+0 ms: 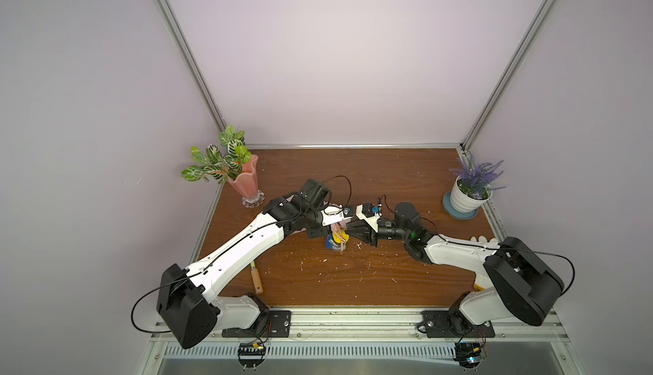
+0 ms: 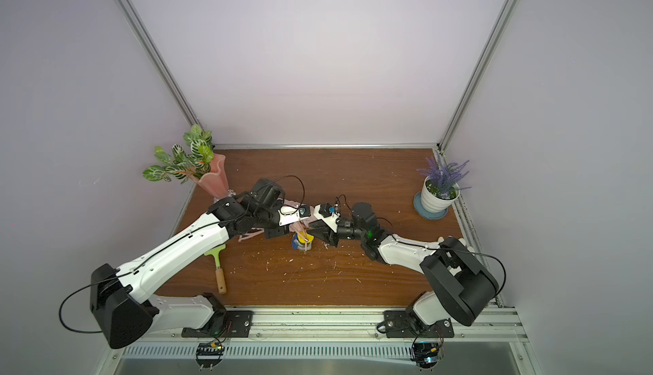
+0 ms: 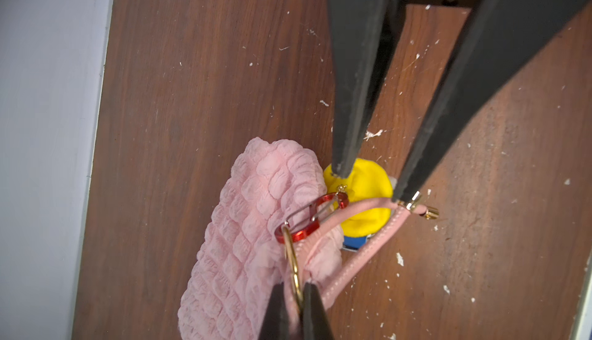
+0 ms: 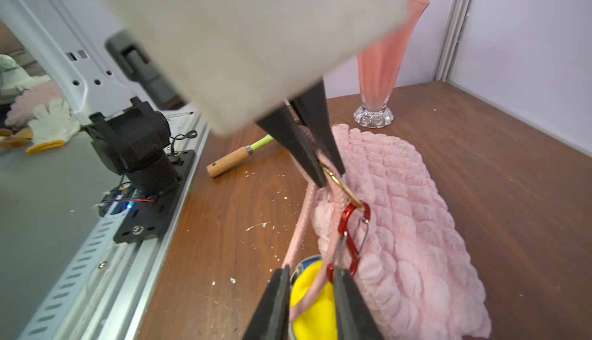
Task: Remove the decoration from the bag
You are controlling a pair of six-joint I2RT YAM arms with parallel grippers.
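Note:
The pink quilted bag [image 3: 252, 210] lies on the table [image 3: 154, 93]. A red carabiner [image 3: 299, 232] hangs on a gold ring [image 3: 289, 250] by the pink strap, over a yellow-and-blue decoration [image 3: 363, 179]. My left gripper is shut at the gold ring and strap. My right gripper stands part open above the yellow piece, one fingertip by the carabiner, the other by the strap's metal end; nothing is clearly held in it.
A pink vase with a plant [image 1: 243, 177] stands back left, a potted lavender [image 1: 466, 194] back right, and a wooden-handled tool [image 1: 255, 279] lies front left.

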